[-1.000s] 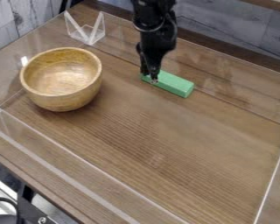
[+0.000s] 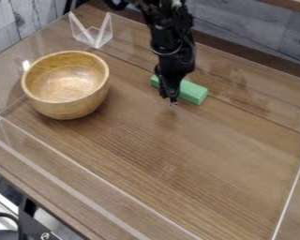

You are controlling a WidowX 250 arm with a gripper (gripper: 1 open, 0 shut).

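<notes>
The black robot gripper point(image 2: 171, 86) reaches down from the top centre of the camera view onto a green block point(image 2: 190, 92), which lies on the wooden table, partly hidden behind the fingers. Whether the fingers are open or closed on the block is hard to make out.
A large tan bowl point(image 2: 67, 103) stands at the left. A clear plastic object point(image 2: 93, 28) is at the top left. The front and right of the table point(image 2: 202, 178) are clear.
The gripper has moved slightly right and lower over the green block, covering more of it. The bowl is unmoved.
</notes>
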